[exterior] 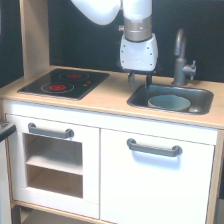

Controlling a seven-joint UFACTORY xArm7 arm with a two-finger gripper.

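Note:
The white arm's gripper (139,75) hangs at the back of the toy kitchen counter, just left of and above the sink (205,97). Its small dark fingers are too small to read clearly. A grey-green bowl (169,102) lies in the sink, beside the grey faucet (180,55).
A black cooktop (62,84) with red rings is on the left of the wooden counter (110,101). Below are two white doors with dark handles, the left one (61,195) with a window onto a shelf. A dark back wall stands behind.

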